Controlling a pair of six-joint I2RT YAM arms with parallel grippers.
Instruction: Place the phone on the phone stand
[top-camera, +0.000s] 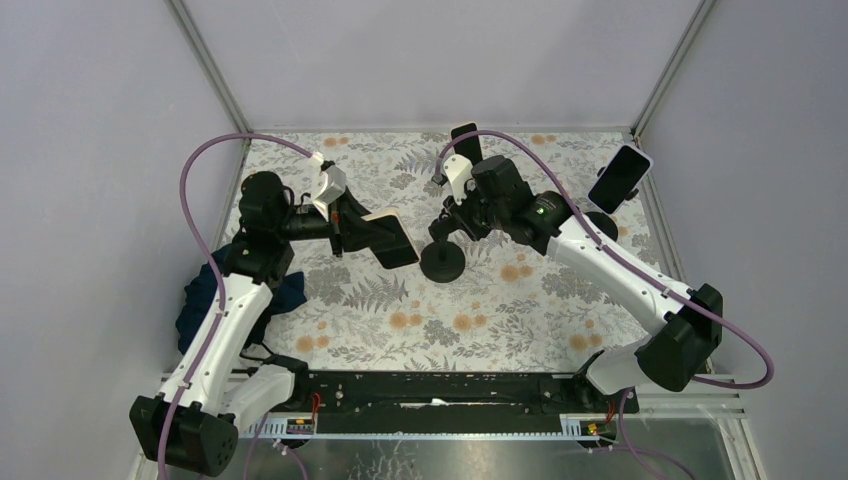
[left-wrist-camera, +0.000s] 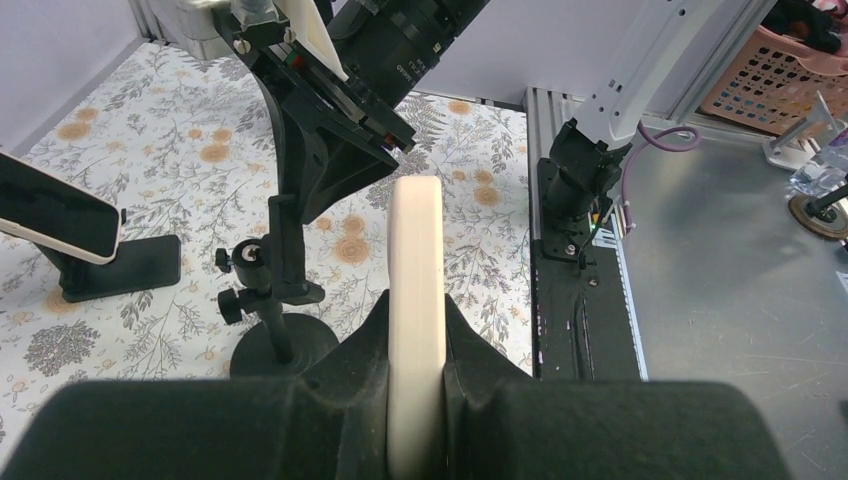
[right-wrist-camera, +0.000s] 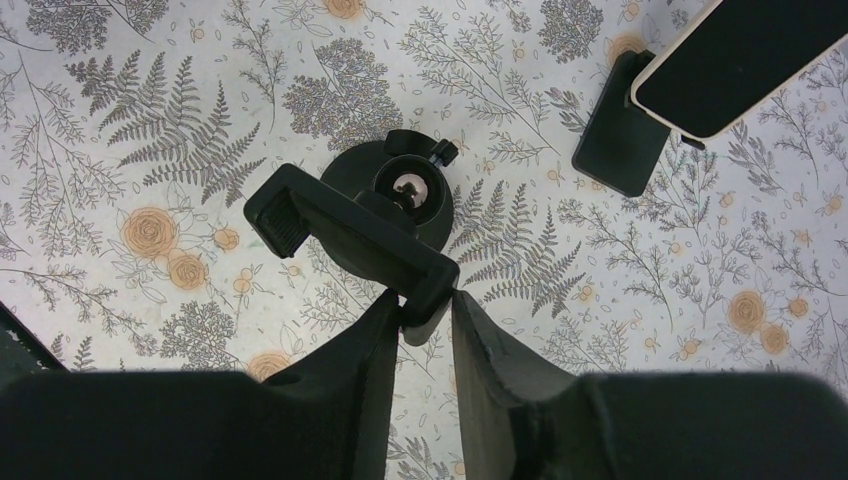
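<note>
A phone (top-camera: 398, 249) is held in my left gripper (top-camera: 362, 226), seen edge-on as a pale rim (left-wrist-camera: 416, 260) between its fingers. In the middle stands a black phone stand with a round base (top-camera: 442, 264); in the right wrist view its holder bar (right-wrist-camera: 347, 224) sits tilted above the base. My right gripper has its fingertips at the lower end of that bar, close around it. Whether they grip it firmly is hard to tell.
Another phone (top-camera: 620, 178) rests on a stand at the back right, and a further one (top-camera: 466, 141) at the back centre. A dark cloth (top-camera: 195, 310) lies at the left edge. The floral tabletop (top-camera: 380, 330) is clear in front.
</note>
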